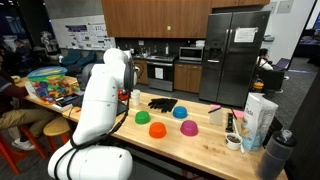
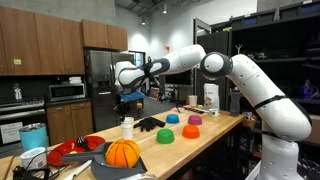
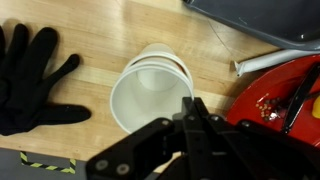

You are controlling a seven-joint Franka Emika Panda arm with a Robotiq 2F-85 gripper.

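A white cup (image 3: 150,95) shows from above in the wrist view, its mouth facing up and a second pale rim (image 3: 157,50) just behind it. My gripper is at the right side of that mouth, shut on the thin rim with its fingertips close together. In the first exterior view the white cup (image 1: 135,98) is at the far end of the table, below the end of my arm. The second exterior view has the white cup (image 2: 127,129) directly under my gripper (image 2: 124,113). Its base is inside another white cup, which stands on the table.
Black gloves (image 3: 38,80) lie left of the cup, and a red pan (image 3: 280,90) and grey tray (image 3: 265,15) lie right. An orange pumpkin (image 2: 123,153) is nearby. Green (image 1: 141,117), blue (image 1: 180,112), orange (image 1: 158,130) and magenta (image 1: 189,128) bowls stand farther along.
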